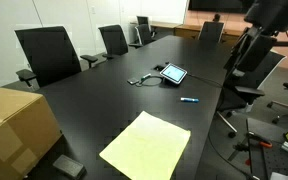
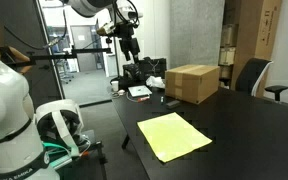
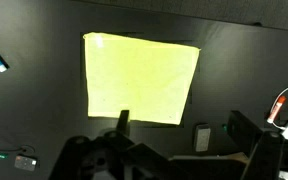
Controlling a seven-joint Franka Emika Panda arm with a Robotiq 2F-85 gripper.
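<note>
A flat yellow sheet (image 1: 147, 145), cloth or paper, lies on the black table; its whole outline shows in the wrist view, with one corner slightly turned. My gripper is open high above the table, its fingers spread wide and nothing between them. From the wrist, the sheet (image 3: 139, 80) appears beyond and partly behind the left finger. In exterior view 2 the arm's end (image 2: 122, 30) hangs at the upper left, well clear of the sheet (image 2: 174, 137).
A small dark block (image 1: 68, 166) rests near a large cardboard box (image 1: 16, 135). A blue marker (image 1: 189, 99) and a tablet (image 1: 173, 73) with cables lie farther along the table. An orange-tipped pen (image 3: 275, 109) is at the wrist view's right. Office chairs (image 1: 51, 60) line the table.
</note>
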